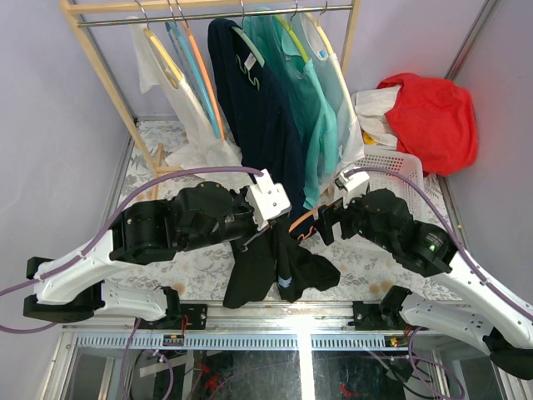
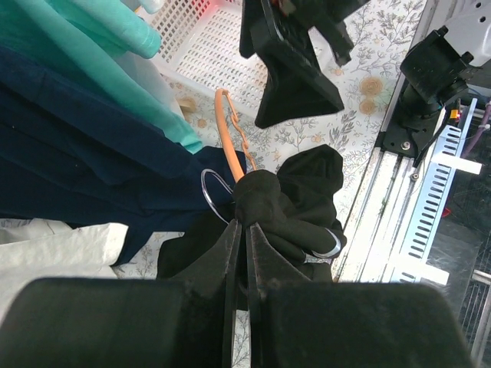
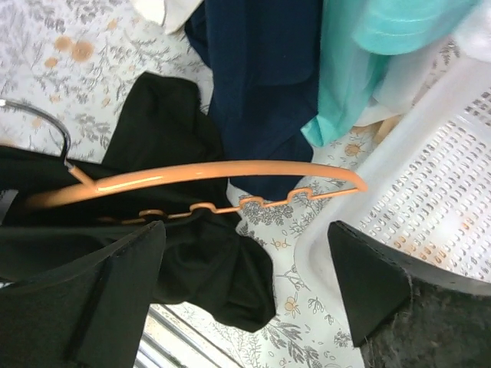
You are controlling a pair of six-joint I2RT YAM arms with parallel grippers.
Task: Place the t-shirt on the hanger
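A black t-shirt hangs bunched below my left gripper, whose fingers are shut on its cloth. An orange hanger has one part inside the shirt, while its other arm sticks out bare to the right; its metal hook shows at the left of the right wrist view. My right gripper is open around the line of the bare hanger end, with nothing gripped. In the left wrist view, the right gripper's dark fingers stand just beyond the hanger tip.
Behind, a rack rail carries several garments; the navy one hangs close to the hanger. A white basket stands at the right, with red cloth behind it. Free floor lies at front right.
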